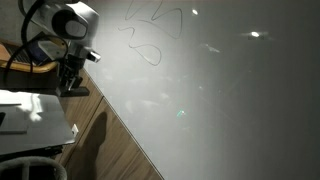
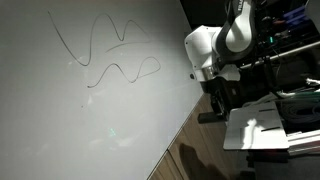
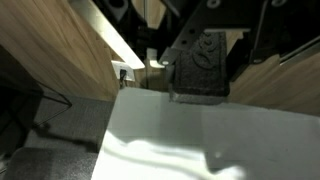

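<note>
My gripper (image 1: pixel 70 85) is shut on a dark block that looks like a felt eraser (image 1: pixel 76 92). In exterior view 2 the eraser (image 2: pixel 209 117) hangs below the fingers, near the lower edge of the whiteboard (image 2: pixel 110 110). The wrist view shows the eraser's grey, textured face (image 3: pixel 200 75) between the fingers, beyond the edge of the white table (image 3: pixel 140 125). Dark wavy marker lines (image 2: pixel 125 70) run across the whiteboard's upper part.
Wood panelling (image 1: pixel 115 145) lies below the whiteboard. Thin flat items rest on the white table (image 1: pixel 45 130), and a round bin (image 1: pixel 30 160) stands in front of it. A wall outlet (image 3: pixel 122 70) shows beside the table.
</note>
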